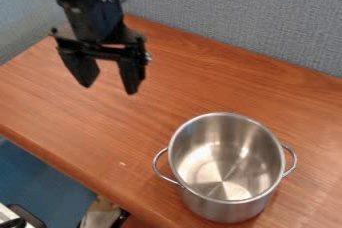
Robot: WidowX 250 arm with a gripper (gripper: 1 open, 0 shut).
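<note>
My black gripper [108, 77] hangs open over the left half of the wooden table, its two fingers apart with nothing visible between them. A steel pot [225, 172] with two side handles stands upright at the front right of the table, apart from the gripper and below it to the right in the view. The pot looks empty.
The wooden table [160, 127] is bare around the pot. Grey walls [254, 17] rise at the back and left. The table's front edge runs along the lower left, with blue floor [34, 182] and some unclear objects beyond it.
</note>
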